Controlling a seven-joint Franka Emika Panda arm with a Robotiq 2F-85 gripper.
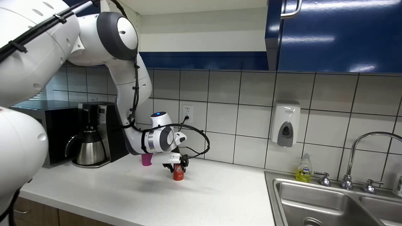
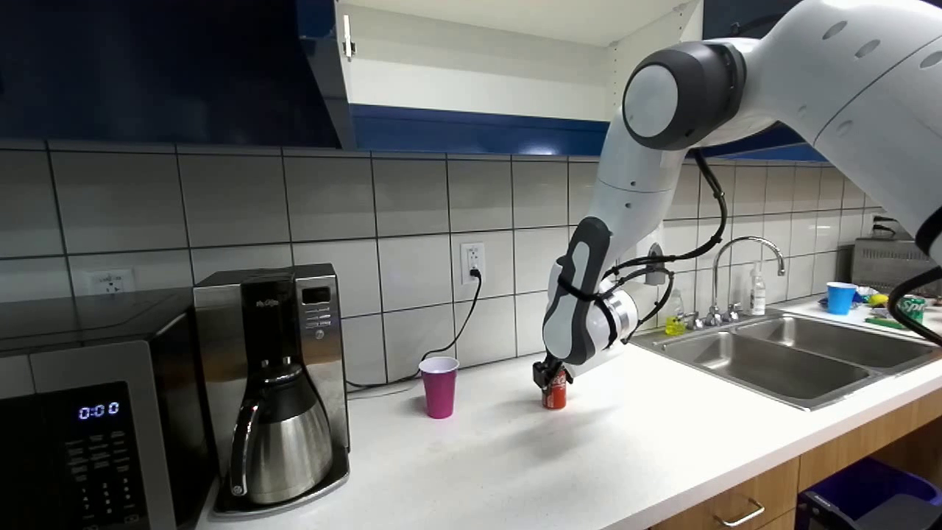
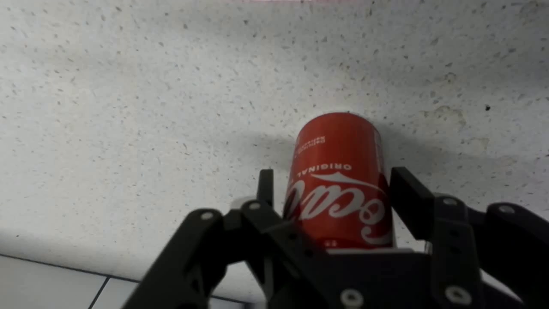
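A red Coca-Cola can point(image 1: 178, 174) stands upright on the white counter. My gripper is around its upper part, with one finger on either side. In the wrist view the right finger point(image 3: 411, 203) lies against the can or very near it, while a gap shows between the can and the left finger. The fingers are part open. From the other side, exterior view 2 shows the can point(image 2: 554, 393) still resting on the counter beneath the gripper point(image 2: 553, 375). The can's top is hidden behind the gripper's body.
Behind the gripper is a pink cup point(image 2: 438, 393), near the wall. The coffee maker point(image 1: 90, 139) and microwave point(image 2: 97, 415) stand on the left; the sink point(image 1: 320, 199) is on the right. The counter's front and middle are clear.
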